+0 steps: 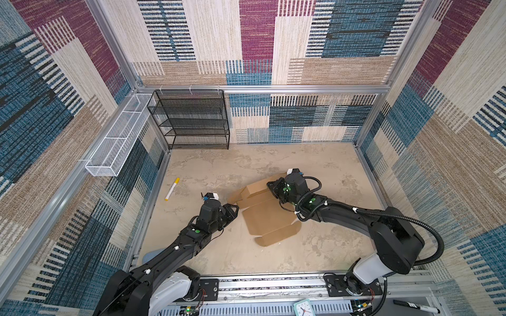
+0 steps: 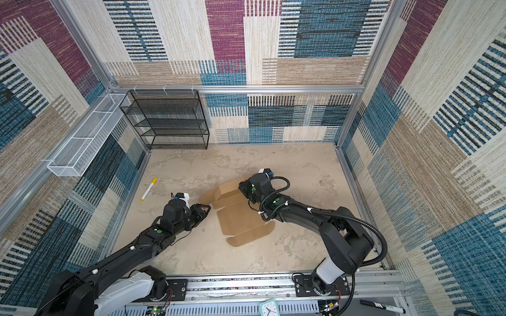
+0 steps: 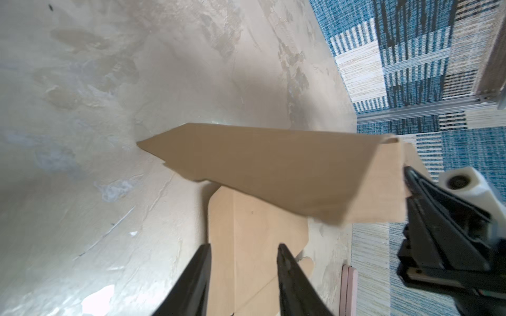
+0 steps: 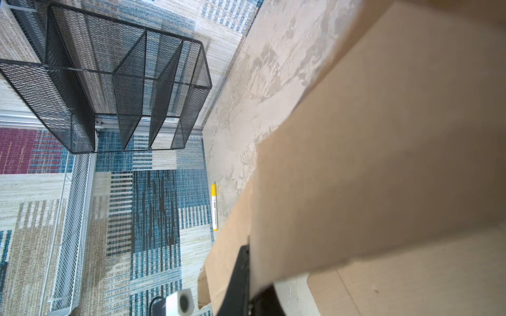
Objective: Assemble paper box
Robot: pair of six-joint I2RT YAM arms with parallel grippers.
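Observation:
The brown cardboard box blank (image 1: pixel 267 216) is partly folded on the table, its far wall standing up. At that far wall, my right gripper (image 1: pixel 270 186) is shut; in the right wrist view its dark fingers (image 4: pixel 241 276) have the thin edge of a cardboard panel (image 4: pixel 337 173) between them. My left gripper (image 1: pixel 235 210) stands just off the box's left side, fingers apart. The left wrist view has a gap between those fingers, with cardboard (image 3: pixel 253 237) seen beyond it and a raised panel (image 3: pixel 274 163) above. Nothing shows held there.
A yellow and white marker (image 1: pixel 171 189) lies at the table's left. Behind the table's back left is a black mesh rack (image 1: pixel 192 123), and a white wire basket (image 1: pixel 118 138) hangs along the left wall. Bare table (image 1: pixel 337 163) stretches around the box, back and right.

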